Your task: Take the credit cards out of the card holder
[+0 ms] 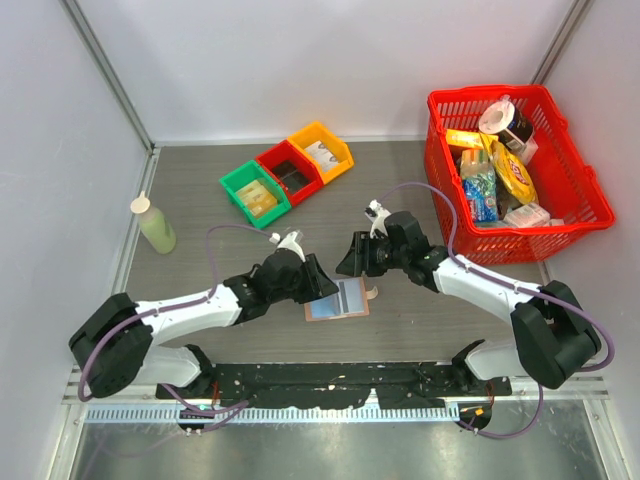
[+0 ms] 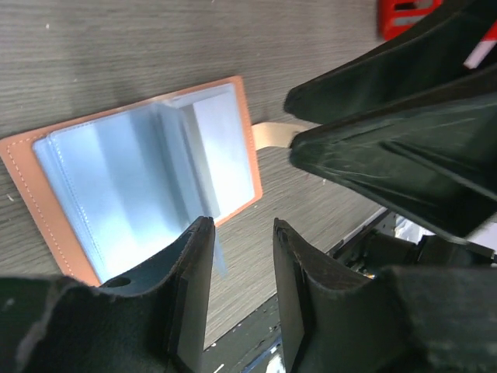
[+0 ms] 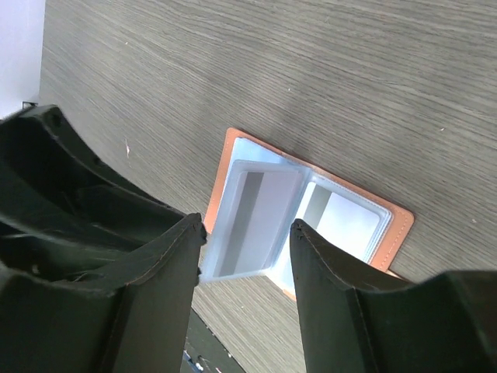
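The card holder (image 1: 350, 308), tan with pale translucent sleeves, lies open on the table between both grippers. In the left wrist view its right sleeve shows a white card with a grey stripe, with a tan strap (image 2: 270, 134) at the side. My left gripper (image 1: 320, 282) is just over its left part, open with nothing seen between the fingertips. My right gripper (image 1: 350, 258) is at its upper right, partly open above a raised sleeve (image 3: 256, 217) in the right wrist view.
A red basket (image 1: 580, 205) full of goods stands at the back right. Green (image 1: 233, 182), red and yellow bins sit at the back, a bottle (image 1: 157, 229) at the left. The table's middle left is clear.
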